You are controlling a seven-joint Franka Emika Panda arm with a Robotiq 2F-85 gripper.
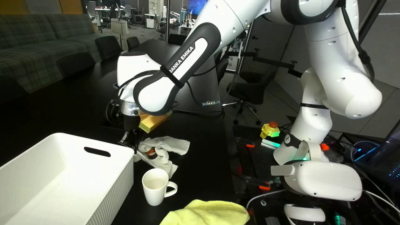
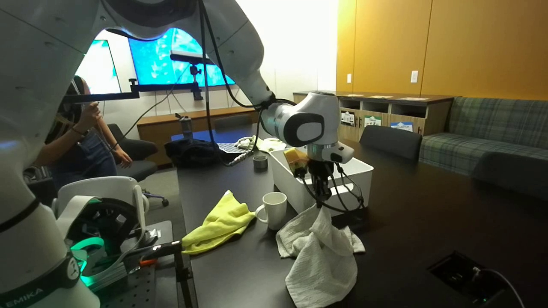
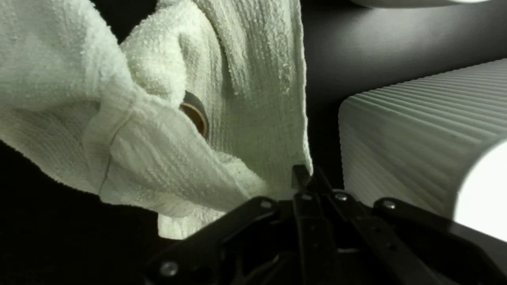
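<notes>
My gripper is shut on the edge of a white towel (image 3: 256, 95), close to the outer side of the white bin (image 3: 404, 128). From that grip the towel (image 2: 329, 256) hangs down in folds, and much of it rests on the dark table. Among the folds sits a small round ring-like thing (image 3: 195, 114), dark outside and brown inside, partly covered by cloth. It shows in exterior view 1 as an orange-brown patch (image 1: 151, 153).
A white mug (image 1: 154, 187) stands beside the bin (image 1: 116, 191), close to the towel. A yellow cloth (image 1: 208, 214) lies at the table's near edge. The bin's visible floor is empty. The table beyond the towel is cluttered in exterior view 2.
</notes>
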